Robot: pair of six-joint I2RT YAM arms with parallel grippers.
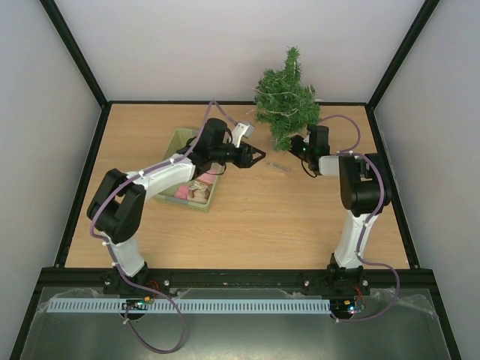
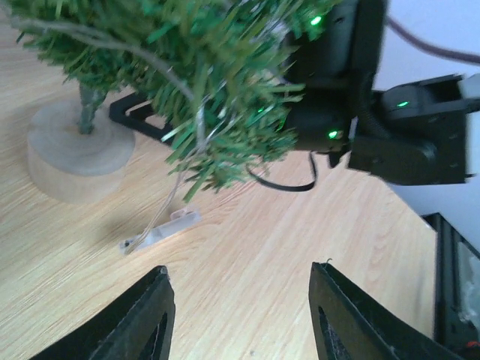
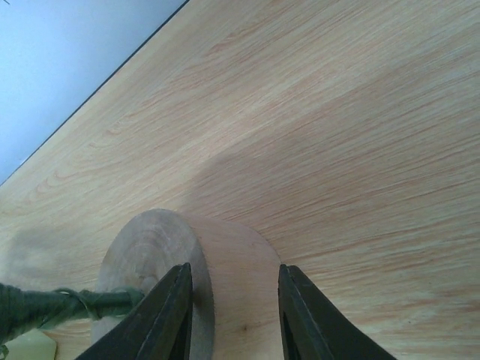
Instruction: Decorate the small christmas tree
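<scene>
The small green tree (image 1: pixel 286 101) stands at the back right; its round wooden base (image 2: pixel 79 169) shows under the branches. A small clear piece (image 1: pixel 277 166) with a string lies on the table below it. My left gripper (image 1: pixel 253 155) is open with nothing between its fingers, left of the tree and above the table. My right gripper (image 1: pixel 298 146) is at the bottom of the tree; in the right wrist view its fingers are at the wooden base beside the green stem (image 3: pixel 67 304), though what lies between them is hard to tell.
The green basket (image 1: pixel 174 196) with pink and beige ornaments is at the left, partly under my left arm. The front middle of the table is clear.
</scene>
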